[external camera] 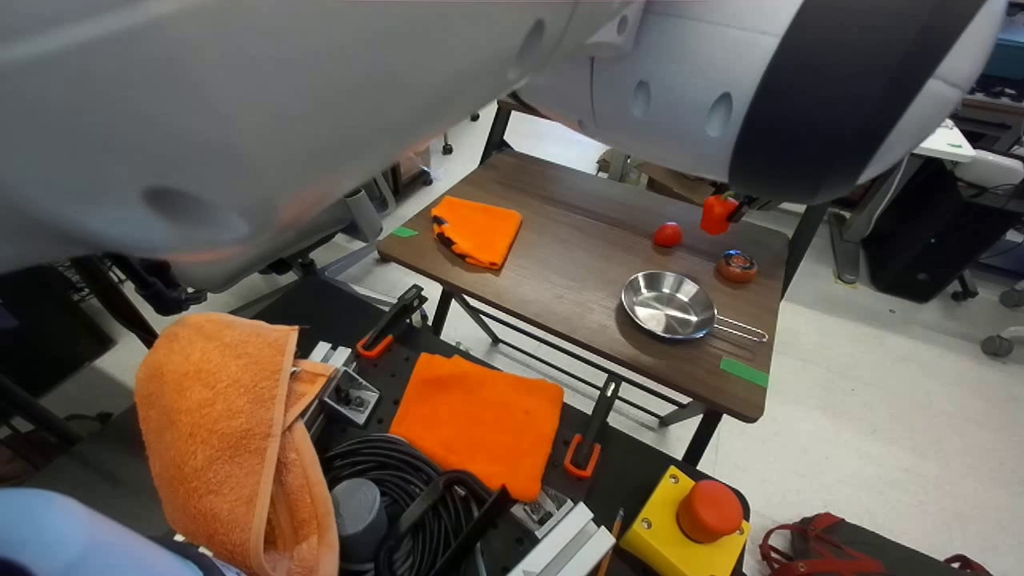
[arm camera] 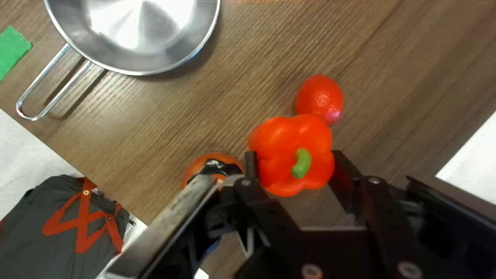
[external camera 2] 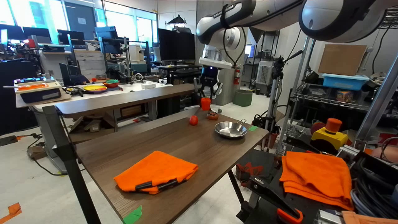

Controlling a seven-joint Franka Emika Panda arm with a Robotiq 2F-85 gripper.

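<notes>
A red toy bell pepper [arm camera: 283, 148] with a green stem is held between the fingers of my gripper, which is shut on it. In the second exterior view the pepper [external camera 2: 205, 104] hangs below the gripper [external camera 2: 207, 96] near the far edge of the table; whether it touches the wood is hard to tell. A red tomato-like ball [external camera 2: 193, 120] sits close by. On its other side is an orange-brown round item with a dark glossy top [arm camera: 214, 167], partly covered by a finger in the wrist view. The steel pan [external camera: 669, 306] lies nearer the front, its handle pointing right.
A folded orange cloth [external camera: 477, 231] occupies the table's left end. A raised shelf [external camera 2: 123, 100] runs behind the table [external camera 2: 149, 142]. Bare wood stretches between cloth and pan. Green tape [external camera: 744, 373] marks the front right corner.
</notes>
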